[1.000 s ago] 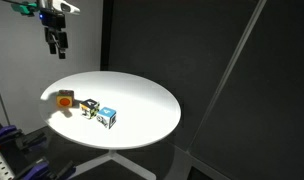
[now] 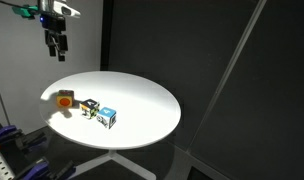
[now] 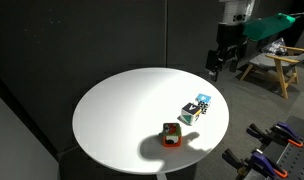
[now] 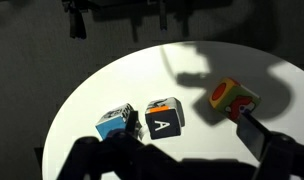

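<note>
Three toy blocks lie apart on a white round table. One is yellow and red with a picture (image 4: 232,98); from exterior view 2 its red and green faces (image 3: 172,135) show. In the middle sits a black block with a white letter A (image 4: 163,122) and an orange edge. Beside it is a blue and white block (image 4: 114,120), also visible in exterior view 1 (image 2: 107,117). My gripper (image 2: 57,52) hangs well above the table's edge, touching no block. In the wrist view its dark fingers (image 4: 267,145) stand wide apart with nothing held.
The white tabletop (image 2: 137,95) is bare beyond the blocks, toward the far side. A wooden-armed chair (image 3: 277,70) stands on the floor at the right in exterior view 2. Dark curtains surround the area.
</note>
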